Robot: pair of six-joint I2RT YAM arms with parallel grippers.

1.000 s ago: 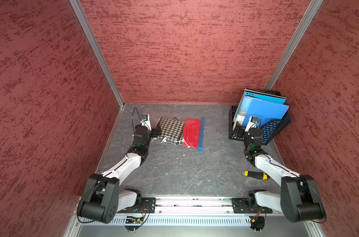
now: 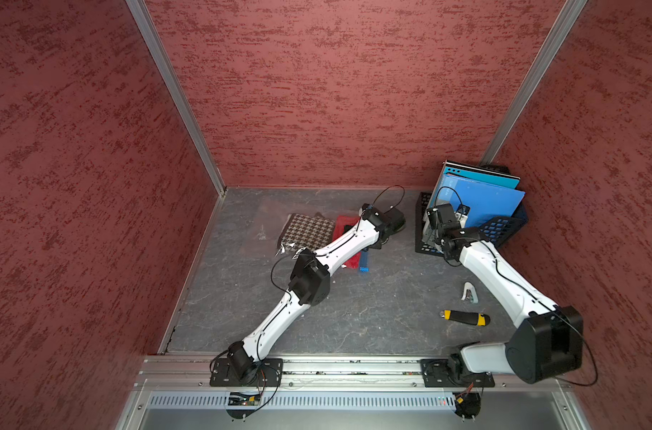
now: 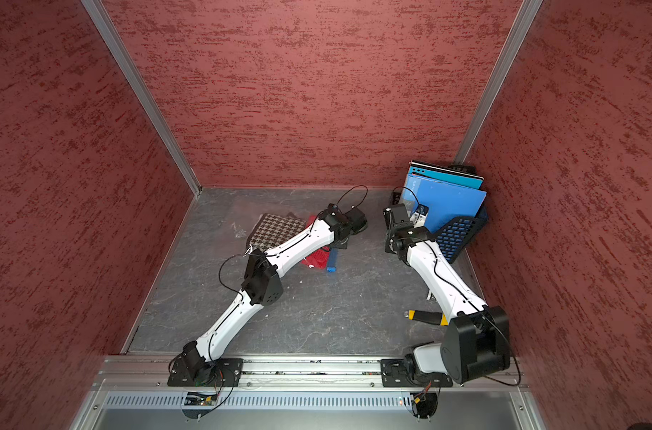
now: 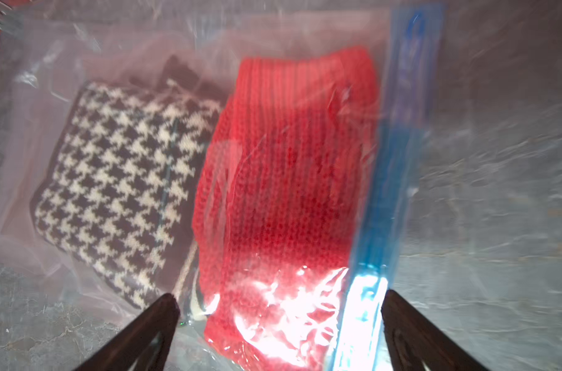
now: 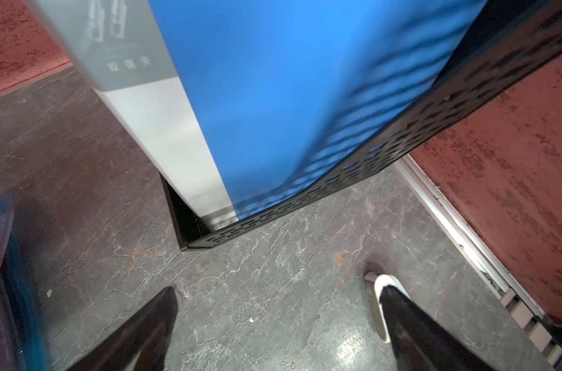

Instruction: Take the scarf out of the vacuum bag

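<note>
A clear vacuum bag (image 4: pixel 52 278) with a blue zip strip (image 4: pixel 386 185) lies flat on the floor, holding a red ribbed knit item (image 4: pixel 287 204) and a black-and-white houndstooth cloth (image 4: pixel 117 173). Over its right part is my left gripper, open, its fingertips either side of the red knit in the left wrist view and nothing seen held. My right gripper hangs open at the front of the black basket, empty.
A black mesh basket (image 5: pixel 386 154) with blue folders (image 2: pixel 483 200) stands at the back right. A white stapler (image 2: pixel 469 292) and a yellow-black tool (image 2: pixel 463 316) lie at the front right. The front middle is clear.
My left arm has swung forward and to the right, from beside the bag's left end to above its right part. My right arm has shifted slightly. The bag appears unmoved.
</note>
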